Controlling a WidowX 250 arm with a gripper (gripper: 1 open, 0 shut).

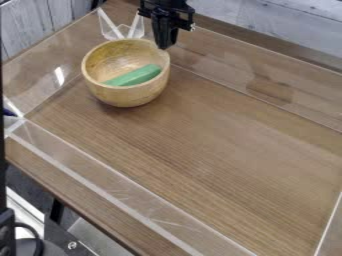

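A round wooden bowl [123, 93] sits at the upper left of the table, a green elongated object [135, 76] lying inside it. My gripper [164, 42] is at the top, just above and behind the bowl's right rim, dark and pointing down, shut with nothing visible between its fingers.
A white object [122, 26] with pointed prongs stands behind the bowl. The wooden table [221, 165] is clear to the right and in front. Dark clutter lies along the left edge.
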